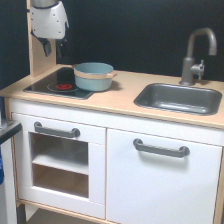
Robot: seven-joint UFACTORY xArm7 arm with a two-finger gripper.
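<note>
My gripper (53, 48) hangs at the upper left, above the back of the hob. Its two dark fingertips stand apart, and nothing shows between them. On the counter below and to the right, clear of the gripper, a blue-grey pot (92, 80) with tan handles sits upright. It rests on the right part of the black hob (52, 88), where a red burner ring is visible left of the pot. The inside of the pot is mostly hidden.
A grey sink (180, 97) with a tall faucet (193, 62) fills the counter's right side. Bare wooden counter (125, 92) lies between pot and sink. Below are an oven door (60, 132) with a window and a white cabinet door (160, 180), both closed.
</note>
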